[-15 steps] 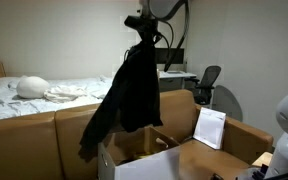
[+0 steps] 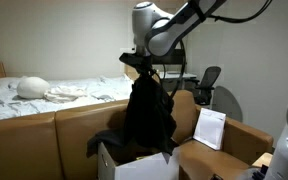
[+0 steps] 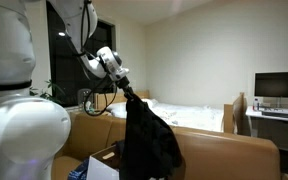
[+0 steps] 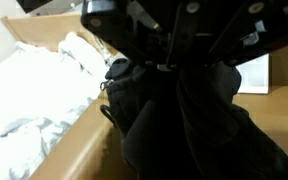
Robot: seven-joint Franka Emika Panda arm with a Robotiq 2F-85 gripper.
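A black cloth (image 2: 150,112) hangs in folds from my gripper (image 2: 137,66), which is shut on its upper end. Its lower part hangs behind and above the white box (image 2: 134,168) in front of the sofa, with one dark flap out to the left. In exterior view 2 the cloth (image 3: 149,140) drapes from the gripper (image 3: 129,95) down in front of the sofa. The wrist view has the dark cloth (image 4: 199,130) bunched below the gripper's fingers, which the fabric and dimness partly hide.
A brown sofa (image 2: 34,145) runs behind the box. A white open panel (image 2: 210,127) leans on its right seat. Behind stand a bed with white bedding (image 2: 69,93) and an office chair (image 2: 208,82). The right seat has free room.
My gripper has come down and slightly left, lowering the cloth. The fabric, spread wide and slanting before, now hangs in a narrower bundle, lower toward the white box.
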